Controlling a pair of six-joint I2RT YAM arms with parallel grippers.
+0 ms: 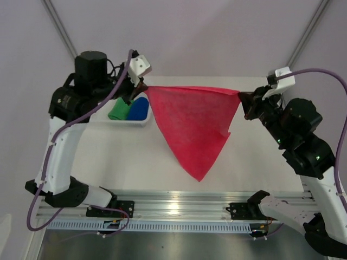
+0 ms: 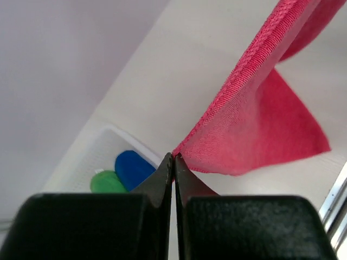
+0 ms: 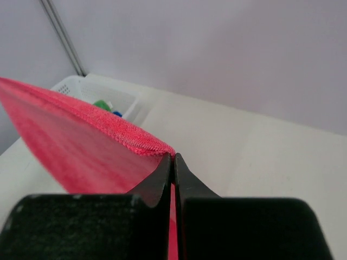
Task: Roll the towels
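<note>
A red towel (image 1: 191, 124) is stretched up in the air between my two grippers, its top edge spanning them and its body hanging down towards the table. My left gripper (image 1: 143, 88) is shut on one top corner; in the left wrist view the edge runs from its fingertips (image 2: 169, 161). My right gripper (image 1: 242, 102) is shut on the other corner, with the towel's folded edge at its fingertips in the right wrist view.
A white basket (image 1: 101, 119) at the back left holds a green rolled towel (image 1: 116, 111) and a blue one (image 1: 137, 111), partly behind the left arm. The white table (image 1: 260, 157) is otherwise clear.
</note>
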